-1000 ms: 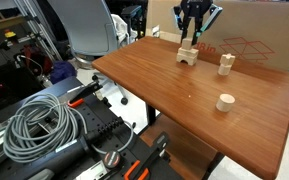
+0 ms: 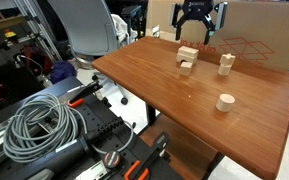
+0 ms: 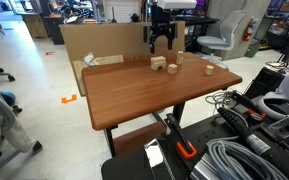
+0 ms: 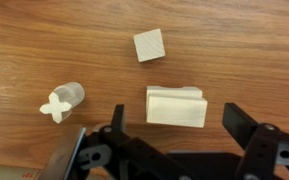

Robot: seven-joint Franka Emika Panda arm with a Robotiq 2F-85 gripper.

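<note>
My gripper (image 2: 192, 37) is open above the far part of the table, its fingers spread wide with nothing between them. Directly beneath it lies a pale wooden block (image 2: 187, 53), which in the wrist view appears as a light rectangle (image 4: 176, 108) between the two fingers, lower down. A small pale cube (image 2: 186, 68) rests on the table just in front of that block, apart from it and turned slightly in the wrist view. To one side stands a pale piece with a cross-shaped top (image 2: 226, 64).
A short pale cylinder (image 2: 225, 102) stands alone nearer the table's right side. Most of the wooden table (image 3: 124, 92) is bare. Behind the pieces rises a tan panel (image 2: 259, 38). Coiled cable (image 2: 39, 130) lies beside the robot base, off the table.
The fingers have spread apart and the gripper is about as high as before. The small cube, earlier on top of the block at the fingers, now lies on the table in front of it.
</note>
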